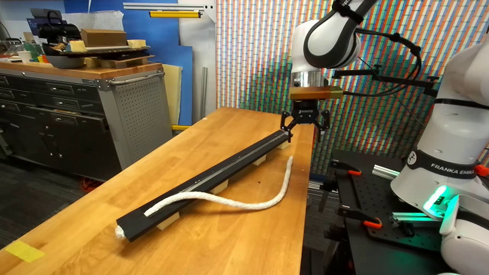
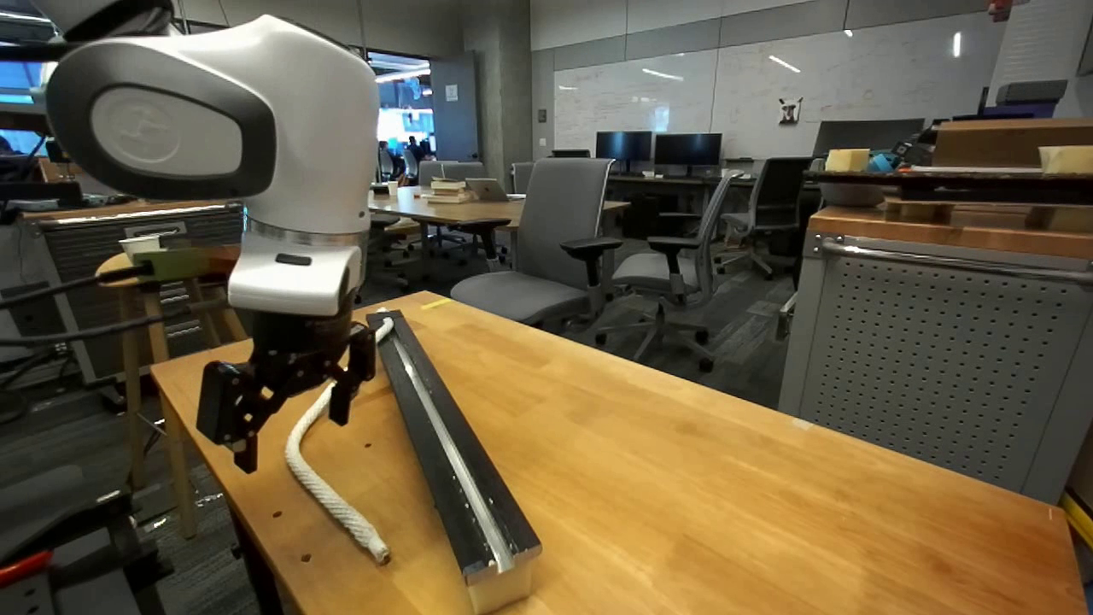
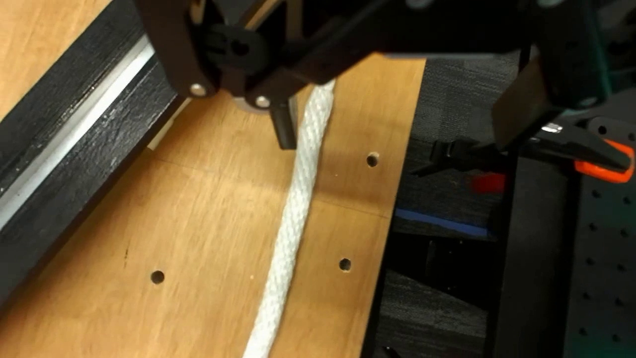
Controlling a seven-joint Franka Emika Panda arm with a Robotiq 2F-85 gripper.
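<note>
A white rope [image 1: 247, 205] is threaded through the near end of a black grooved beam [image 1: 215, 170], its frayed tip poking out there. From the beam the rope curves loosely over the table, its free end lying at the side near the robot. Open and empty, my gripper [image 1: 304, 135] hangs above the table near the beam's far end. The wrist view has the rope [image 3: 296, 209] running beside one finger [image 3: 284, 125], between the two fingers, with the gripper seen above it. A pale strip lines the groove of the beam [image 2: 447, 430].
Wooden blocks [image 1: 220, 186] prop the beam off the wooden table [image 1: 256, 243]. Beyond the table's robot-side edge stands a black platform with orange-tipped clamps [image 3: 605, 162]. Tabletop on the other side of the beam is clear.
</note>
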